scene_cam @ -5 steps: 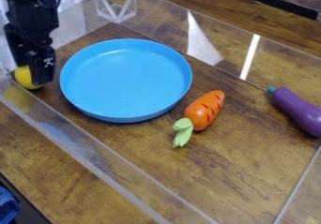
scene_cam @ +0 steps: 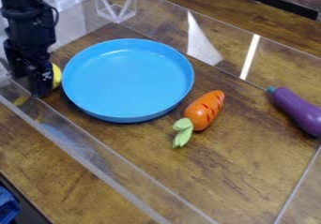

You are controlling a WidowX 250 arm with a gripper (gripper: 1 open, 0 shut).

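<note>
The dark gripper (scene_cam: 33, 70) is low at the left edge, beside the blue plate. A yellow object (scene_cam: 54, 75) sits right by its fingers, between them and the plate's left rim, partly hidden by the gripper. I cannot tell whether the fingers are on it.
The blue plate (scene_cam: 127, 80) fills the centre. An orange toy carrot (scene_cam: 205, 111) lies to its lower right, a purple eggplant (scene_cam: 296, 112) at the far right. Clear walls border the scene; the lower middle wood is bare.
The gripper has come down lower at the left. The yellow object has shifted right, toward the plate, compared with a second ago.
</note>
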